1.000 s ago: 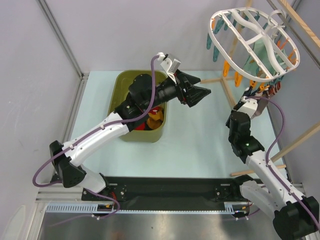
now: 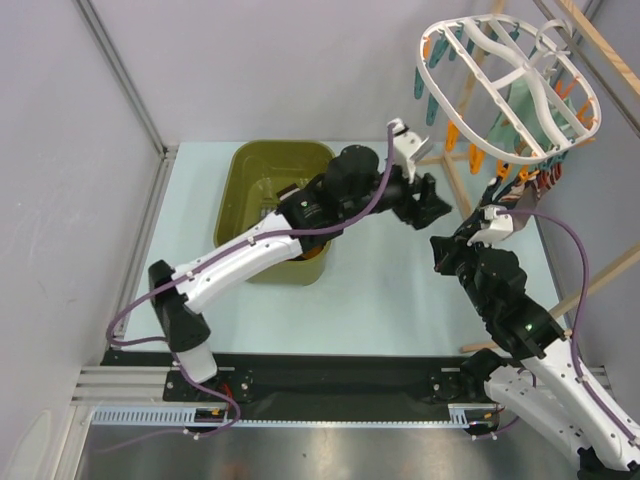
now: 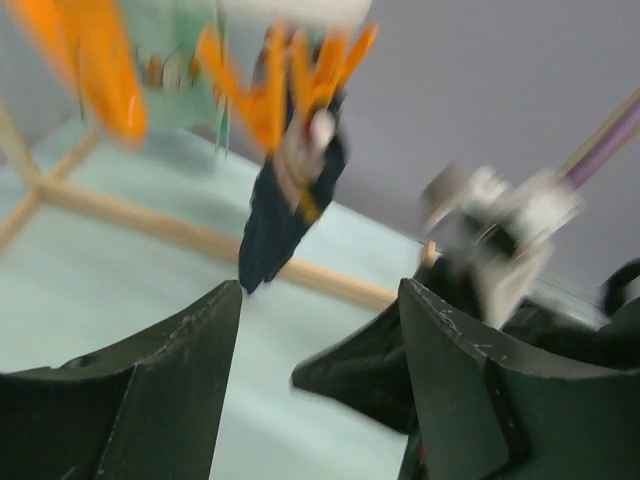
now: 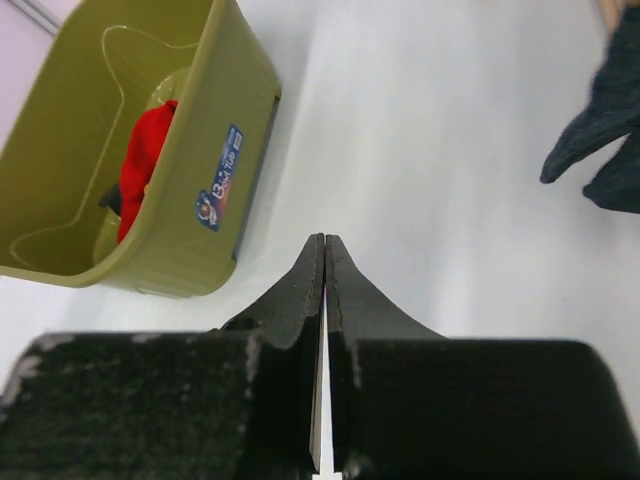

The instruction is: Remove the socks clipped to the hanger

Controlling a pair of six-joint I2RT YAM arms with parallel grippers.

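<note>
The dark navy sock (image 3: 280, 215) dangles from orange clips on the white hanger (image 2: 525, 158), which hangs at the upper right in the top view. Its lower end also shows as navy cloth (image 4: 605, 125) at the right wrist view's right edge, clear of the fingers. My right gripper is shut, tips together, nothing between them. In the top view it points left, below the hanger. My left gripper (image 2: 432, 205) is left of the hanger, its fingers wide apart and empty in the left wrist view. A green cloth (image 2: 532, 108) hangs within the hanger.
An olive tub (image 2: 229, 205) stands at left, partly under my left arm, with red cloth (image 4: 146, 155) inside. Wooden poles (image 2: 610, 270) frame the right side. The white table (image 2: 375, 300) between tub and right arm is bare.
My right gripper has swung left, away from the sock. The left gripper moved right toward the hanger and slightly lower.
</note>
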